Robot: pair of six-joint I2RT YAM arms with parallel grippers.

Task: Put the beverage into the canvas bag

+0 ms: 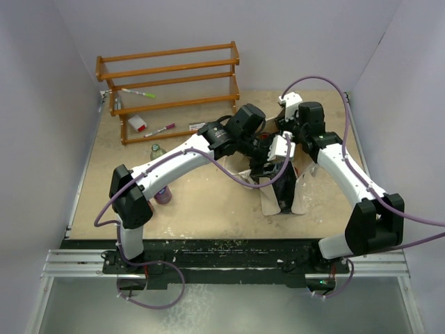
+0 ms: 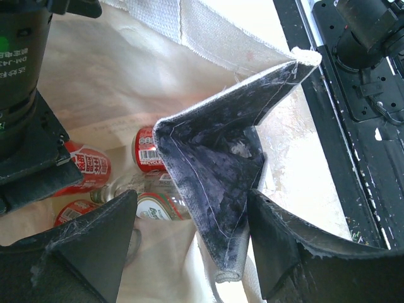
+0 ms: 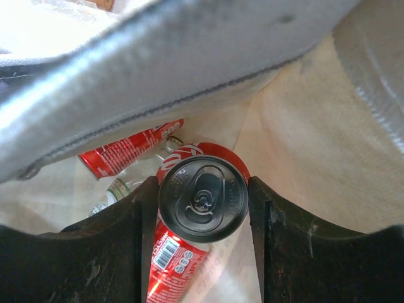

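Note:
The canvas bag [image 1: 236, 164] stands on the right of the table under both arms. Inside it lie red cans [image 2: 149, 148] and a bottle [image 2: 154, 201]. My left gripper is part open over the bag, with its folded dark flap [image 2: 214, 183] near the fingers. My right gripper is down inside the bag, fingertips either side of an upright red can [image 3: 202, 199]; whether they grip it I cannot tell.
A wooden rack [image 1: 167, 73] stands at the back left with pens. Bottles [image 1: 163, 195] stand left of the bag. The front centre of the table is clear.

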